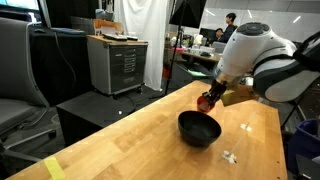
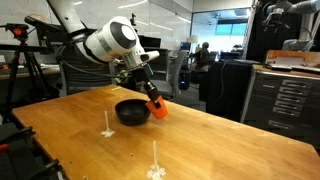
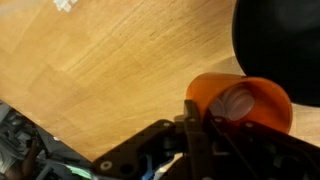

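Observation:
An orange cup [image 2: 158,107] hangs tilted at the tip of my gripper [image 2: 152,94], right beside a black bowl [image 2: 132,111]. In the wrist view my gripper is shut at the near rim of the orange cup [image 3: 269,95], whose thin wall passes between the fingertips. Something round and translucent shows inside the cup. The black bowl [image 3: 280,45] fills the upper right corner there, its edge close to the cup. From the other side, the cup [image 1: 205,103] appears just right of the bowl [image 1: 198,128], partly covering its rim.
Small white pieces [image 2: 155,165] lie on the wooden table [image 2: 230,140], with another white piece [image 2: 108,127] nearer the arm's base. The table is bare on the side away from the arm. A grey drawer cabinet [image 1: 123,67] stands beyond the table.

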